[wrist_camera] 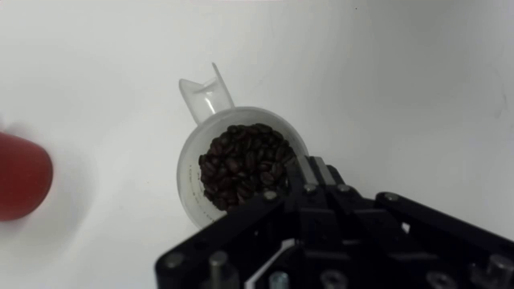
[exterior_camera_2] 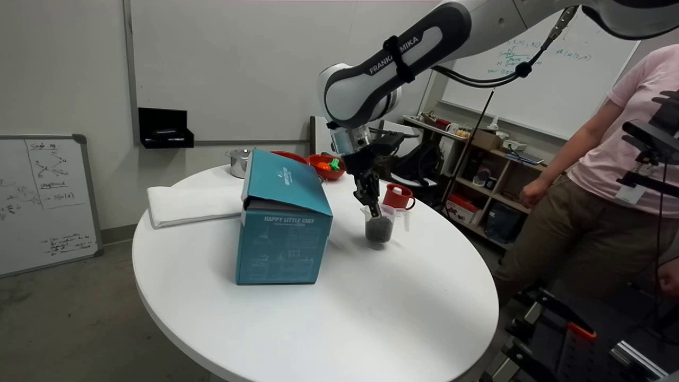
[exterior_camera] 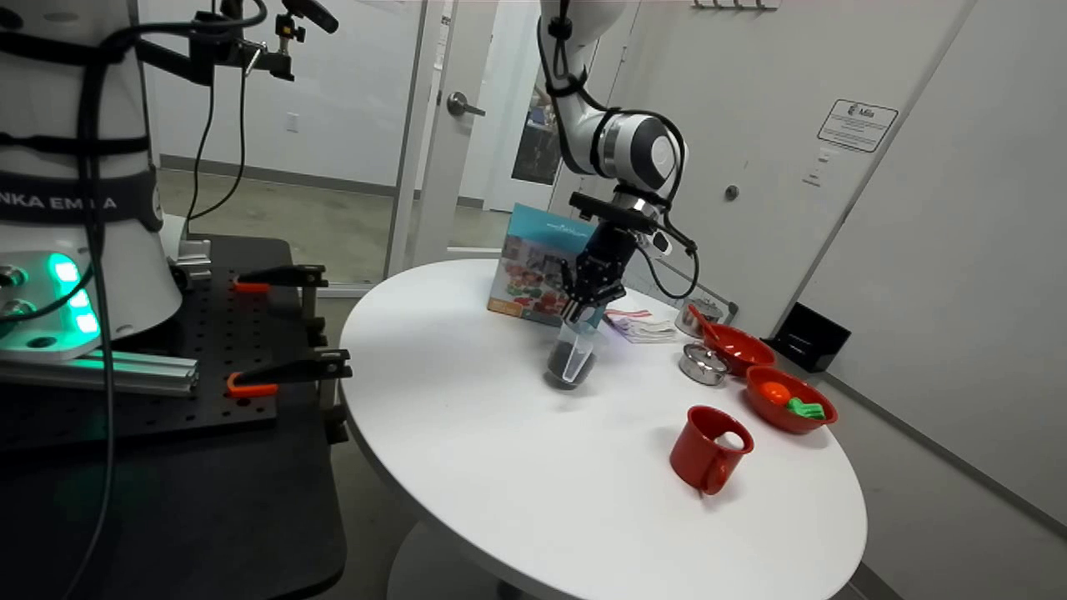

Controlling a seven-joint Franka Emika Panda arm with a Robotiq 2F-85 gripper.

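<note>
A clear measuring cup [wrist_camera: 195, 188] with a side handle and dark coffee beans [wrist_camera: 245, 168] in it stands on the white table. My gripper is shut at the cup's rim, on the side away from the handle, its fingers pointing down. In the wrist view the rim runs up to the fingertips; whether the thin wall is between them I cannot tell. From the other side, too, the gripper [exterior_camera_2: 374, 213] meets the cup [exterior_camera_2: 379, 230] at its upper edge.
A red mug [exterior_camera: 703, 455] with something white inside stands apart from the cup. Behind the arm is a blue box [exterior_camera_2: 283, 242]. Folded cloth [exterior_camera: 640, 327], a metal pot [exterior_camera: 703, 364] and red bowls [exterior_camera: 785, 405] line the far side. The table's front is clear.
</note>
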